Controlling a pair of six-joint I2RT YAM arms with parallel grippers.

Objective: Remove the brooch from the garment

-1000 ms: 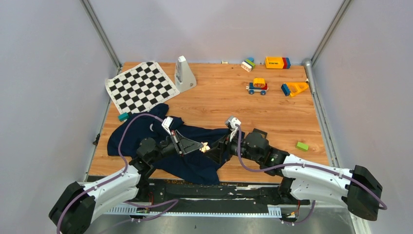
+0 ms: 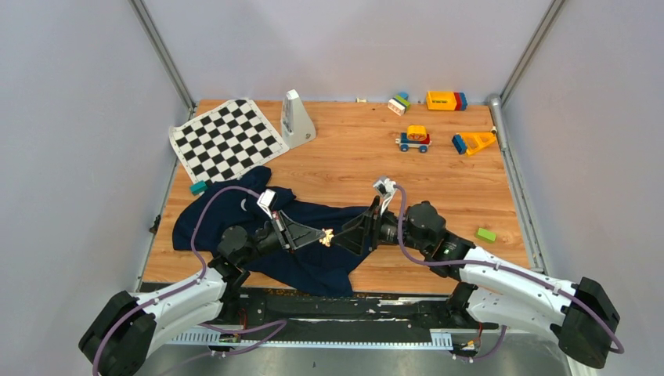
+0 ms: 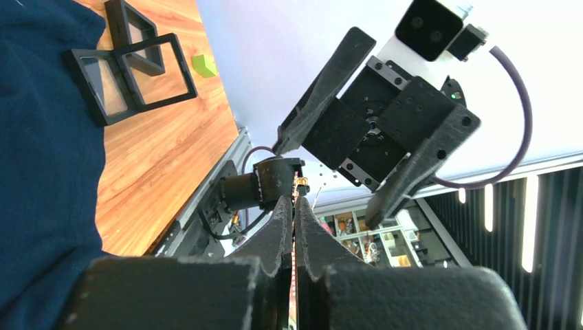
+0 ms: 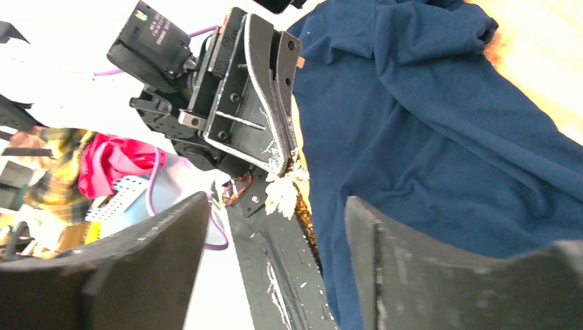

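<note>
The pale flower-shaped brooch (image 2: 326, 237) is raised over the dark blue garment (image 2: 313, 270), apart from it as far as I can see. My left gripper (image 2: 320, 234) is shut on the brooch's edge or pin; in the right wrist view the pale petals (image 4: 282, 195) hang at its fingertips. Only a thin golden bit of the brooch (image 3: 301, 181) shows in the left wrist view, beyond the closed fingers (image 3: 278, 234). Facing it from the right, my right gripper is part open, its fingers apart around empty space, with the brooch just beyond.
A black open frame box (image 3: 179, 69) lies beside the garment on the wood. A chessboard (image 2: 227, 139) and a grey stand (image 2: 297, 123) are at the back left, toy blocks (image 2: 443, 100) at the back right. The table's middle back is clear.
My right gripper has drawn back a little to the right from the brooch. The left arm and the brooch have stayed nearly in place.
</note>
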